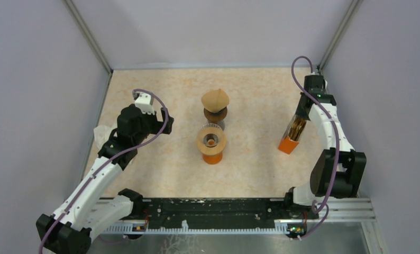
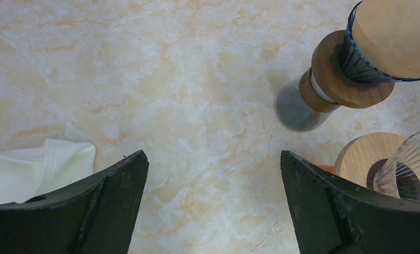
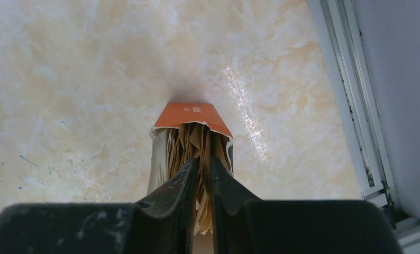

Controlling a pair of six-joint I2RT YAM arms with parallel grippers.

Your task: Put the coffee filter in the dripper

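The box of filters point(image 1: 292, 132), orange at its near end, stands on the right of the table with brown paper filters point(image 3: 194, 138) upright inside. Over its open top is my right gripper, fingertips close together; brown paper shows in the narrow gap, but whether they grip it cannot be told. A clear ribbed dripper point(image 2: 403, 169) with a wooden collar point(image 1: 201, 138) stands at centre front, no filter visible in it. Behind it, another dripper point(image 2: 350, 58) on a glass base holds a brown filter point(image 1: 215, 99). My left gripper hangs open and empty, left of the drippers.
White cloth point(image 2: 65, 164) lies at the left, partly behind the left arm. The table point(image 1: 255, 106) is clear between the drippers and the filter box. Walls close in the back and both sides.
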